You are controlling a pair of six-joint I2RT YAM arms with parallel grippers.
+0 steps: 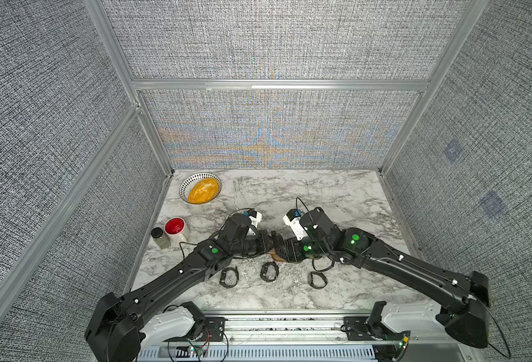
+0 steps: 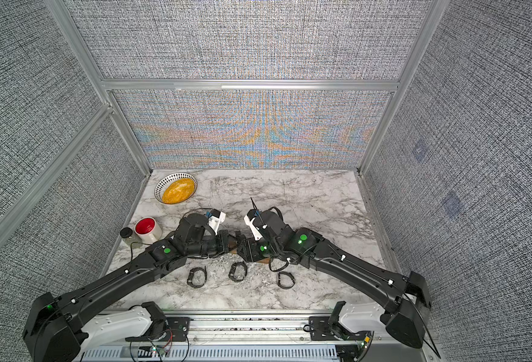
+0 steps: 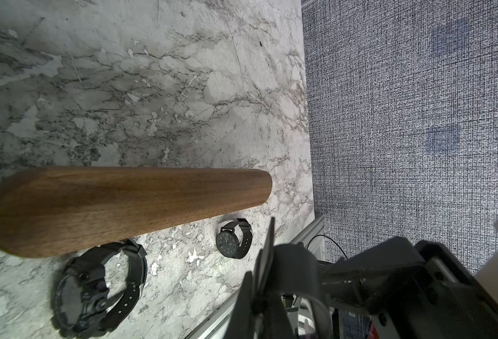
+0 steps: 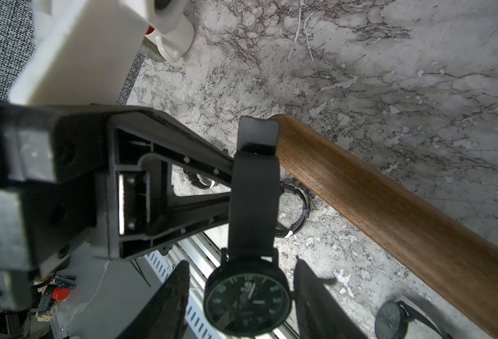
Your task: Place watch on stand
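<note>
A black watch with a dark round face (image 4: 247,297) hangs from its strap (image 4: 254,197) between my two grippers. My left gripper reaches in from the left of the right wrist view, shut at the strap; the left wrist view shows this strap nearly edge-on at the fingertips. On either side of the watch face stand the fingers (image 4: 316,305) of my right gripper, part open, with slim gaps beside the case. Beneath both grippers lies the long wooden stand (image 3: 130,206), with no watch on the part that shows. The arms hide much of it from above.
Three more black watches, left (image 1: 229,277), middle (image 1: 269,271) and right (image 1: 317,279), rest on the marble table in front of the stand. A red-lined mug (image 1: 176,228), a jar (image 1: 160,237) and a bowl (image 1: 200,188) stand at left. The back right is clear.
</note>
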